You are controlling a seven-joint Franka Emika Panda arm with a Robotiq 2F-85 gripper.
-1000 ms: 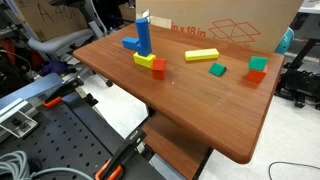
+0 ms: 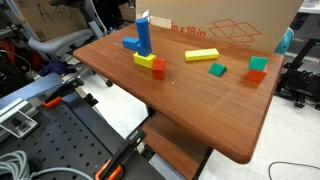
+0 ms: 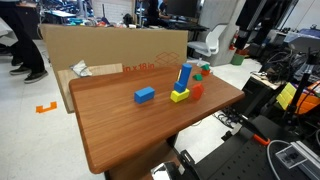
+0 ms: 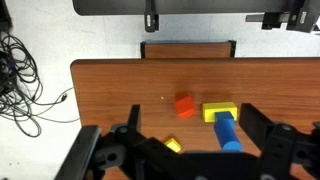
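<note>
My gripper is open above the table, with its two dark fingers wide apart and nothing held. Beneath it in the wrist view, a red block shows in the gap, and a yellow block with a tall blue block lies towards the right finger. In exterior view 1 the tall blue block stands upright at the yellow block; whether it rests on it or behind it is hard to tell. The red block is beside them, and another blue block lies behind.
A long yellow block and a flat green piece lie farther along the wooden table. Near its far end, a green block sits on a red one. A cardboard panel borders one side. The table's near part is bare.
</note>
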